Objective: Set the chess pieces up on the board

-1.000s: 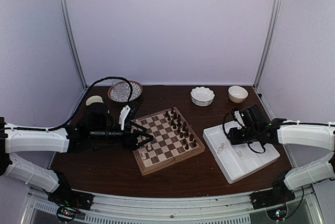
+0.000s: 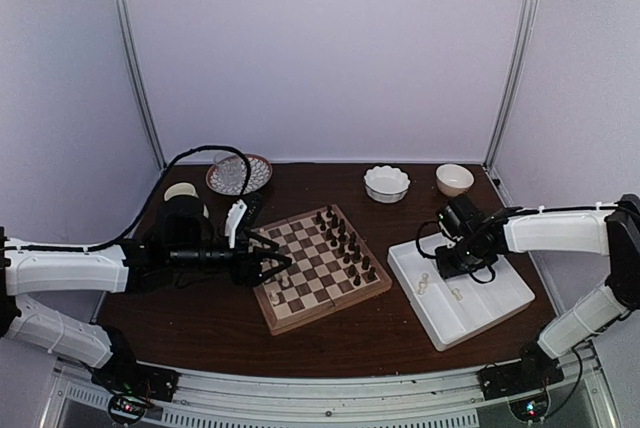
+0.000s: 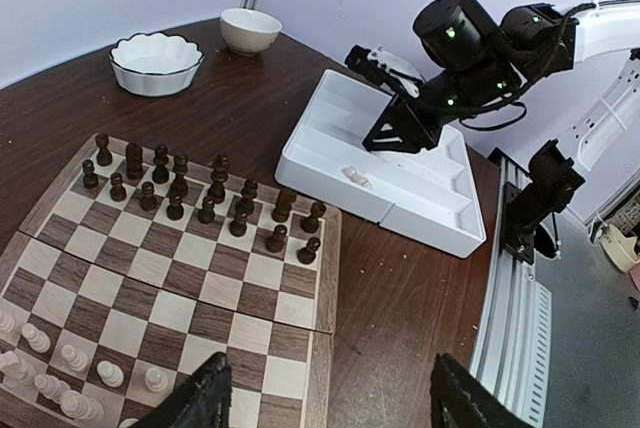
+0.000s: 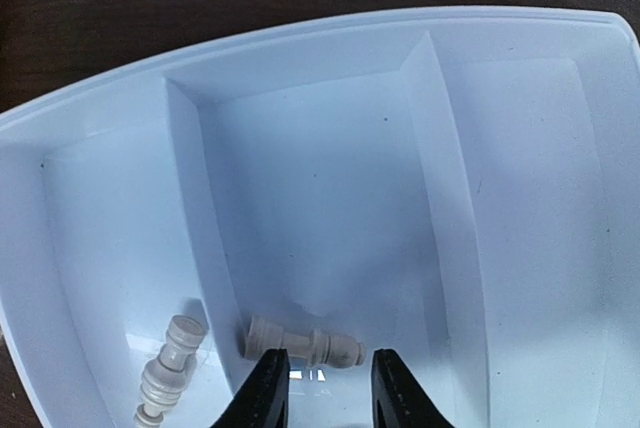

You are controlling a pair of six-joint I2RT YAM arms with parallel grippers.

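Note:
The chessboard (image 2: 312, 266) lies mid-table, its dark pieces (image 3: 218, 186) standing in two rows along one side. Light pieces (image 3: 74, 357) stand on the opposite side, partly cut off by the left wrist view's edge. My left gripper is open over the board's near edge, with nothing between its fingers. In the white tray (image 4: 240, 198), one light piece (image 4: 305, 344) lies on its side in the middle compartment, and another light piece (image 4: 168, 376) lies in the compartment left of it. My right gripper stands open above the middle piece, fingers pointing toward it.
Thin divider walls (image 4: 450, 178) split the tray. A scalloped white bowl (image 2: 386, 184), a plain bowl (image 2: 454, 179) and a patterned plate (image 2: 262, 173) stand along the back. Bare table (image 2: 330, 348) lies in front of the board.
My right arm has shifted left over the tray, its forearm reaching further in. The left arm looks nearly still, and the board and pieces stay put.

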